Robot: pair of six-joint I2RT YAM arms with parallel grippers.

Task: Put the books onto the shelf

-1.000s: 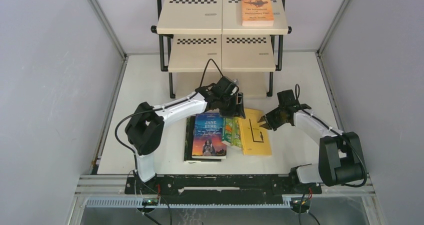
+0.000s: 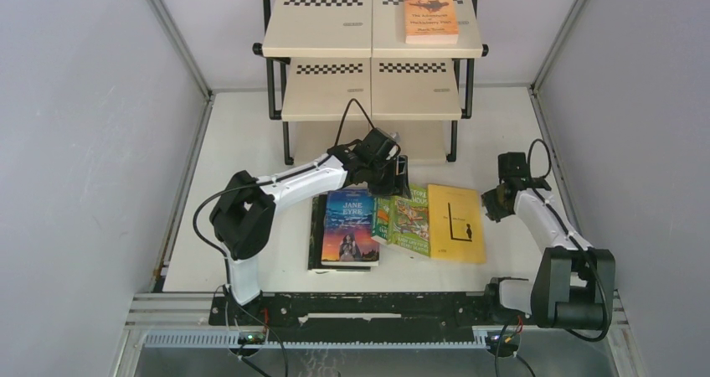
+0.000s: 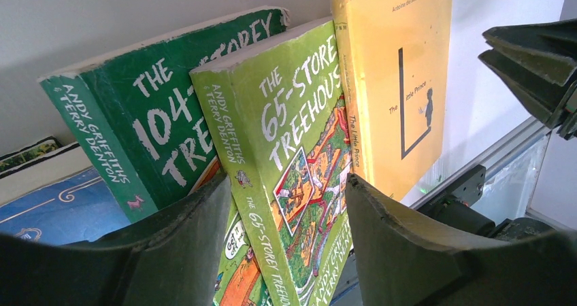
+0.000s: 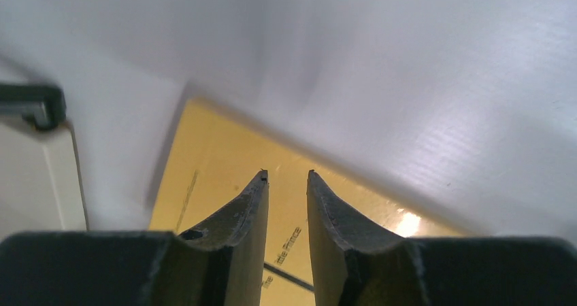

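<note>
Above the books my left gripper is open, its fingers either side of the green 65-Storey Treehouse book (image 3: 306,149) but not visibly holding it. That book leans on the dark green 104-Storey Treehouse book (image 3: 163,102). On its other side lies the yellow Little Prince book (image 2: 455,224), flat on the table. My right gripper (image 2: 490,205) is just right of the yellow book, its fingertips a little apart in the right wrist view with nothing between them. Left of the green books, the blue Jane Eyre book (image 2: 350,226) rests on a dark-edged book (image 2: 316,233).
A cream two-column shelf rack (image 2: 326,88) stands at the back, with an orange Huckleberry Finn book (image 2: 430,15) on its upper right shelf. Table space is clear at the left and along the right side.
The yellow book has shifted right, uncovering more of the green 65-Storey book. My right gripper has moved right, off the yellow book. The left arm stays in place.
</note>
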